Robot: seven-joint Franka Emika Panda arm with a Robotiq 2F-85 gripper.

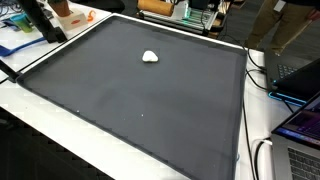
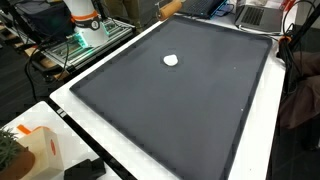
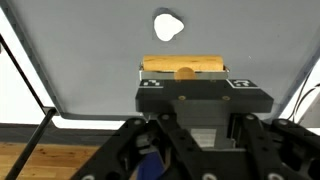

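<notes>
A small white piece [image 3: 168, 24], rounded and a little heart-shaped, lies alone on the dark grey board [image 3: 90, 60]. Exterior view 1 has the white piece [image 1: 150, 57] toward the board's far side, and exterior view 2 shows the same white piece [image 2: 170, 60] too. Low in the wrist view is my gripper, shut on a dark bar [image 3: 205, 97] with white marks. A wooden strip [image 3: 183, 63] shows just beyond that bar; whether they are one object I cannot tell. The white piece is apart from the gripper. Neither exterior view shows the fingers clearly.
A tan wooden thing [image 1: 157, 7] appears at the far edge in exterior view 1. A laptop [image 1: 290, 85] and cables are along the right. A potted plant and a cream box sit off the board's near-left corner in exterior view 2. Most of the board is bare.
</notes>
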